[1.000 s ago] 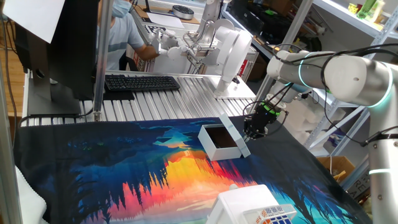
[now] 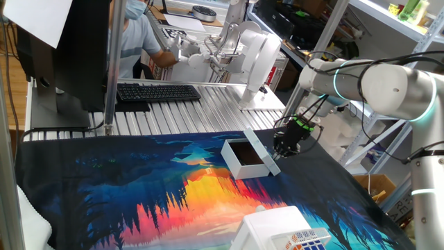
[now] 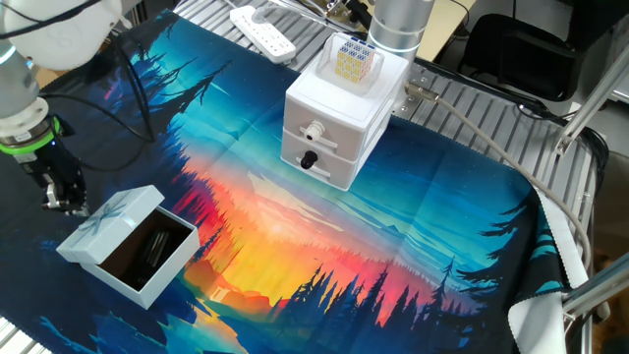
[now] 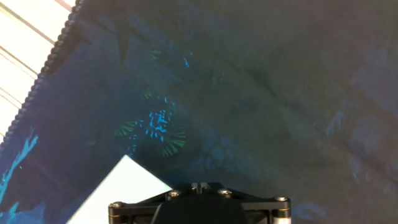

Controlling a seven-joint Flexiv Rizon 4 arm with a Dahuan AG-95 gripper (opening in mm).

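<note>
A pale grey-blue box [image 2: 244,169] stands on the printed cloth, its dark inside showing and some dark thin items [image 3: 157,248] within. Its lid [image 3: 110,224], with a ribbon bow pattern, leans tilted across one side of the box. My gripper [image 3: 69,206] points down just beyond the lid's outer edge; whether it touches the lid cannot be told. In the wrist view, the two sides of the gripper are closed together, with nothing visible between them. A white corner of the lid [image 4: 121,193] shows at lower left there.
A white drawer unit [image 3: 339,118] stands on the cloth, a patterned block [image 3: 352,64] in the clear holder on top. A power strip [image 3: 263,35] lies at the cloth's edge. The middle of the cloth [image 3: 295,236] is clear. Cables hang from the arm.
My gripper and wrist have shifted very slightly, a little downward in exterior view 1. The box and lid look the same.
</note>
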